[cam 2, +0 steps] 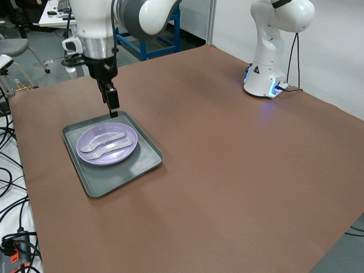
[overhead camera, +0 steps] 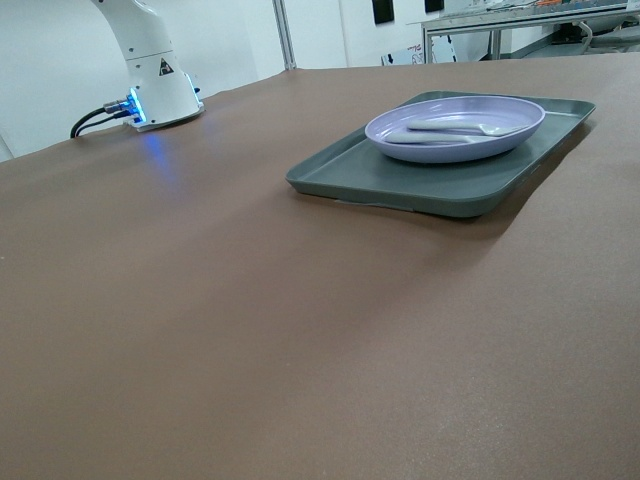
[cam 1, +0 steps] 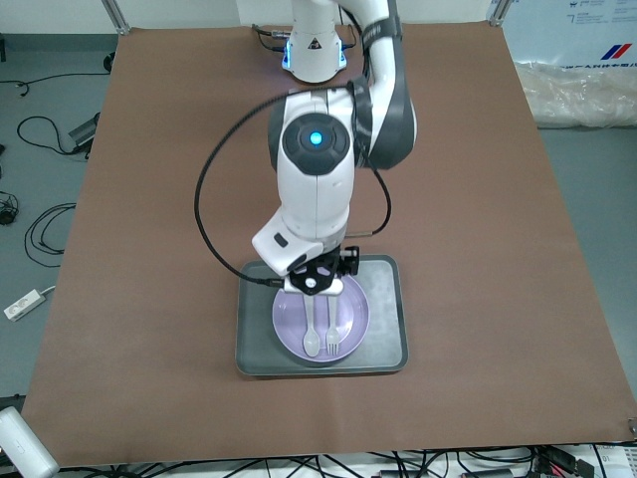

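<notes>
A grey tray (cam 1: 385, 334) lies on the brown table, holding a purple plate (cam 1: 288, 324) with a white spoon (cam 1: 311, 342) and a white fork (cam 1: 332, 339), side by side; the same plate shows in the top view (overhead camera: 515, 115) and right view (cam 2: 119, 153). My gripper (cam 2: 113, 112) hangs well above the tray, out of the top view's frame and partly hidden under the arm in the left view. Whether its fingers are open or shut is unclear.
The bare table (cam 2: 239, 187) is clear around the tray. My white arm base (cam 2: 264, 79) stands at the table's edge in the right view. Cables lie off the table's sides.
</notes>
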